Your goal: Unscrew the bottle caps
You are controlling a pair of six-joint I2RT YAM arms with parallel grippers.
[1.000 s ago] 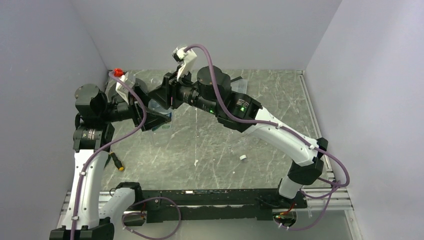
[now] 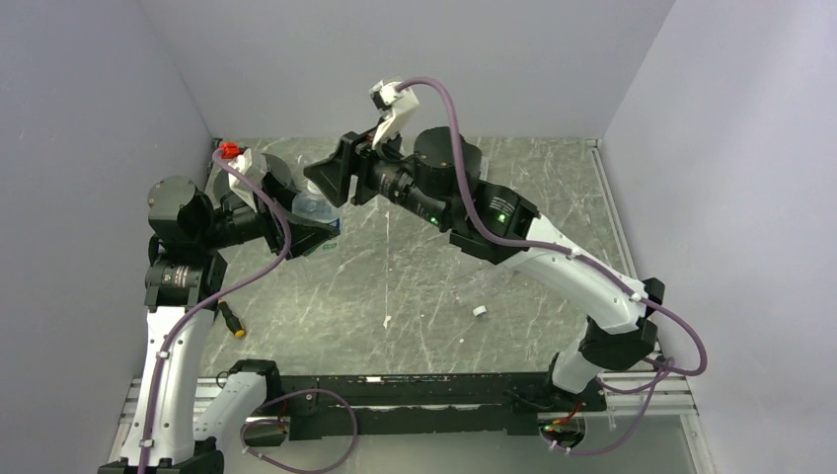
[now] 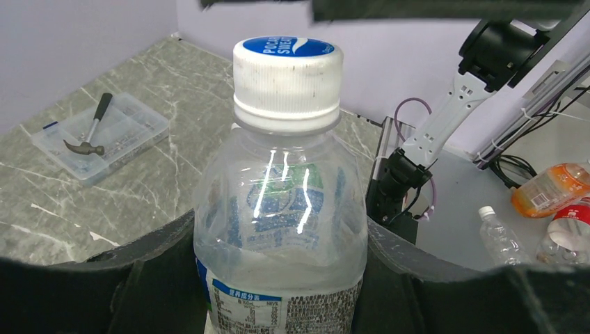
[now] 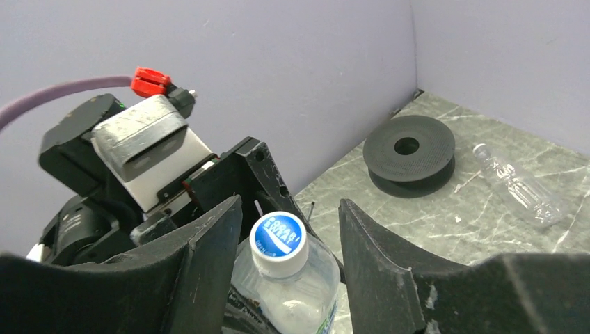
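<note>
A clear bottle (image 3: 282, 202) with a blue-and-white label stands upright in my left gripper (image 2: 314, 219), which is shut around its body. Its white cap (image 3: 288, 87) with a blue top sits on the neck. Just over the cap, blurred dark fingers (image 3: 445, 7) of my right gripper cross the top of the left wrist view. From the right wrist view, my right gripper has its fingers spread, and the cap shows between and beyond them, apparently not touched.
A black spool (image 4: 409, 149) and another clear bottle (image 4: 518, 184) lie on the table. A hammer (image 3: 94, 132) rests on a clear plastic box (image 3: 132, 136). A small white object (image 2: 480, 310) and a screwdriver (image 2: 231, 319) lie nearer the front. Mid-table is mostly bare.
My right gripper has shifted right in the top view, away from the bottle, and its fingers look wider apart. The left arm has moved only slightly, still holding the bottle.
</note>
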